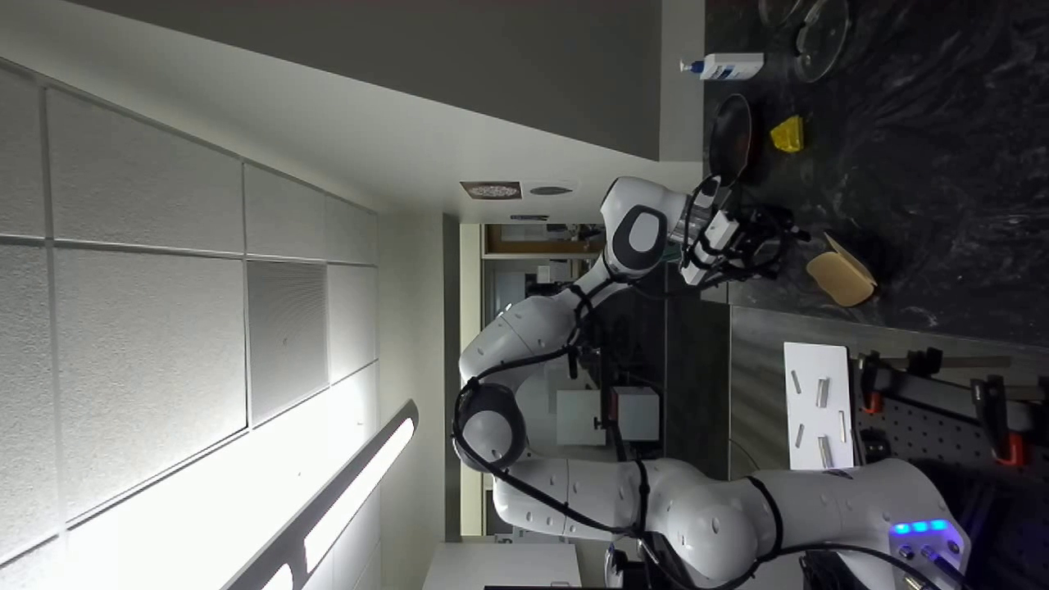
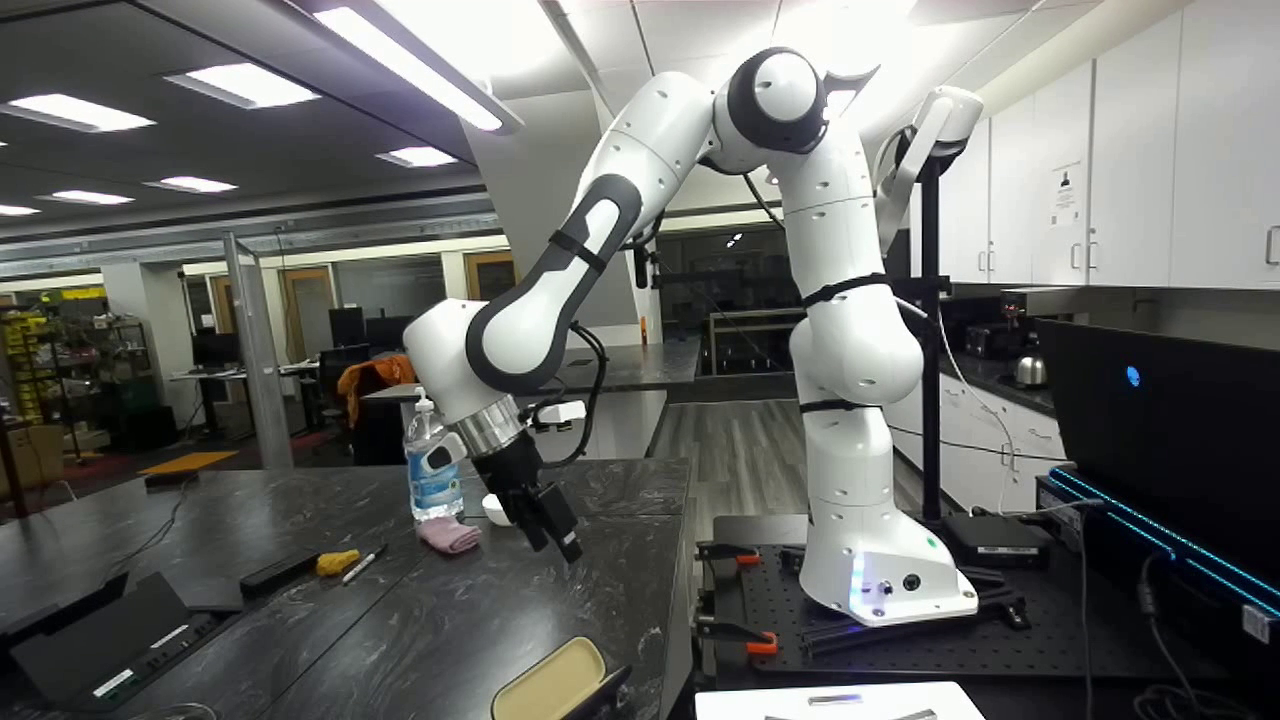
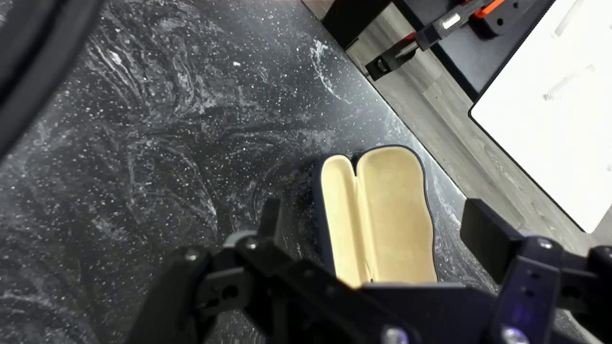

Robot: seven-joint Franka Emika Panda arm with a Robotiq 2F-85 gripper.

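An open case (image 3: 398, 212) with a tan lining and dark outside lies near the table edge, its two halves joined at a central fold. In exterior view 2 the same case (image 2: 549, 682) sits at the front, and in exterior view 1 it (image 1: 842, 275) is close to the gripper. My gripper stands open above the table, fingers wide apart and nothing between them. From the wrist, the case appears between and beyond the fingers, its near end hidden by the gripper body. Exterior view 2 has the gripper (image 2: 564, 540) tilted, farther back than the case.
A yellow object (image 1: 787, 133), a dark pan (image 1: 730, 138) and a white pump bottle (image 1: 733, 65) stand on the table in exterior view 1. A pink cloth (image 2: 449, 535) lies beside a clear bottle (image 2: 434, 480). Beyond the table edge is a white board (image 3: 551, 109); clear tabletop surrounds the case.
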